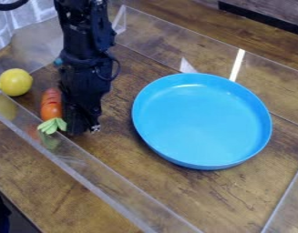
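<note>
My black gripper [78, 120] reaches down from the top left to the wooden surface, its tip right beside an orange toy carrot [51, 106] with pale green leaves that lies at the left. The gripper looks shut; whether anything is between its fingers is hard to see, as the tip is dark and partly overlaps the leaves. A yellow round fruit [15, 82] sits further left.
A large blue plate [200, 121] takes up the right middle. Clear walls edge the wooden surface [188, 196], with one running diagonally along the lower left. Bare wood shows below the plate.
</note>
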